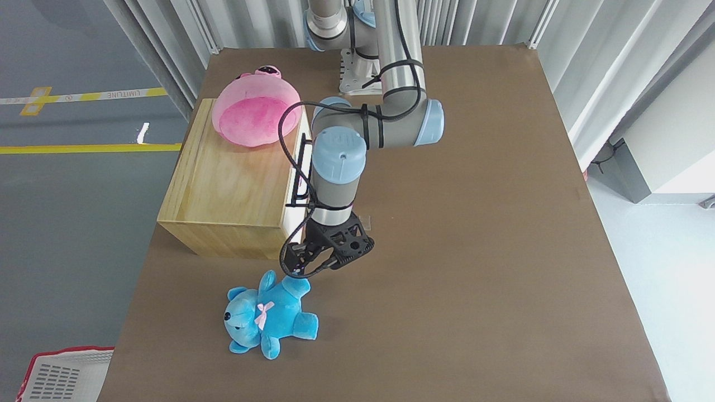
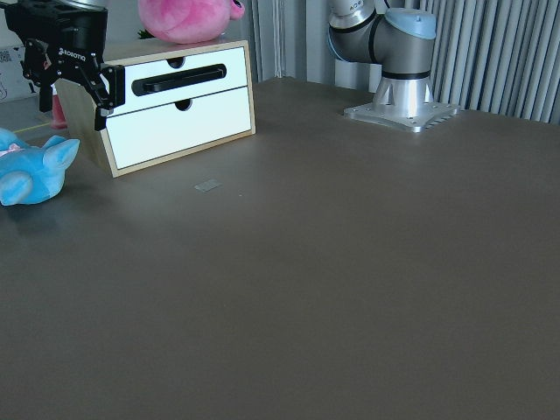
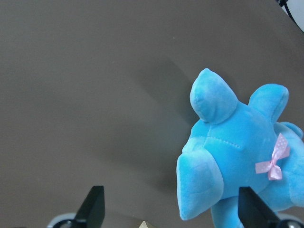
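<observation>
A blue teddy bear [image 1: 281,315] with a pink bow lies on its back near the front-left of the brown table. My gripper hangs just above and behind it, beside the near end of the wooden drawer unit [image 1: 221,194]. In the wrist view the bear fills the right side and my two black fingertips stand wide apart at the bottom edge, open. The left view shows the gripper [image 2: 70,103] above the bear's level, with the bear partly cut off at the left edge.
A pink plush toy [image 1: 251,107] sits on the drawer unit, whose white drawers [image 2: 175,131] appear closed. The table's middle and right are clear. A white basket [image 1: 63,375] with a red rim stands beyond the front-left edge.
</observation>
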